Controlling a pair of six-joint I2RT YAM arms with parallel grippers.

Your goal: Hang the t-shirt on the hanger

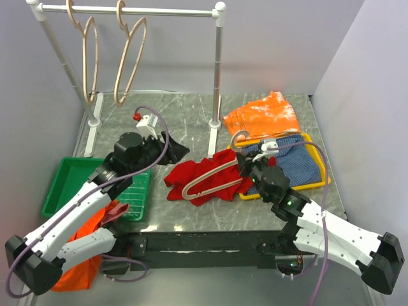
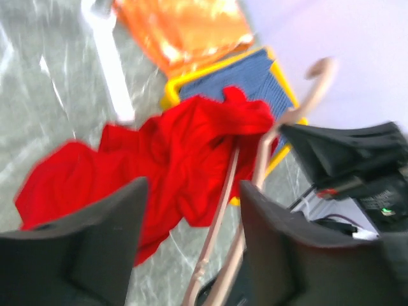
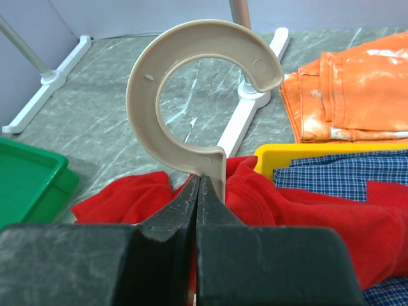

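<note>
A beige hanger (image 1: 210, 173) is held by its neck in my right gripper (image 1: 245, 167), which is shut on it; the hook (image 3: 145, 95) rises above the fingertips in the right wrist view. Below the hanger the red t-shirt (image 1: 180, 175) lies crumpled, one end over the yellow basket. Whether any of the shirt is on the hanger, I cannot tell. My left gripper (image 1: 183, 152) is up and left of the shirt. In the left wrist view its blurred fingers (image 2: 118, 220) stand apart, with the shirt and hanger seen beyond them.
A yellow basket (image 1: 317, 159) with blue checked cloth stands at right, a folded orange cloth (image 1: 261, 118) behind it. At left is a green basket (image 1: 70, 182). Two empty hangers (image 1: 122, 67) hang from the rack bar (image 1: 153, 11). The table's back middle is clear.
</note>
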